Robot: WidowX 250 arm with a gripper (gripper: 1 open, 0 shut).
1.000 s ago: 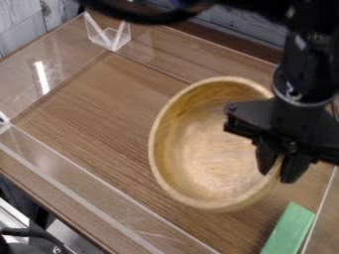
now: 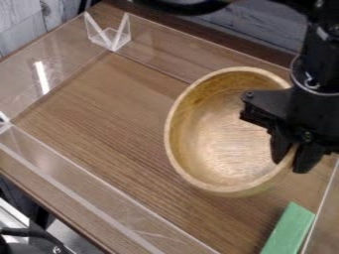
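A wooden bowl (image 2: pixel 212 134) is held tilted on its side, its hollow facing the camera, in the middle right of the view. My gripper (image 2: pixel 288 139) is shut on the bowl's right rim; its black body fills the right side and hides part of that rim. A green rectangular object (image 2: pixel 286 234) lies at the bottom right, below the bowl.
The wooden floor (image 2: pixel 93 139) of the enclosed work area is bare to the left. A clear plastic piece (image 2: pixel 109 30) stands at the top left. Clear walls edge the area.
Over the last second the gripper and bowl have shifted slightly, most recently upward, and the bowl's tilt has changed a little. The green object stays in place.
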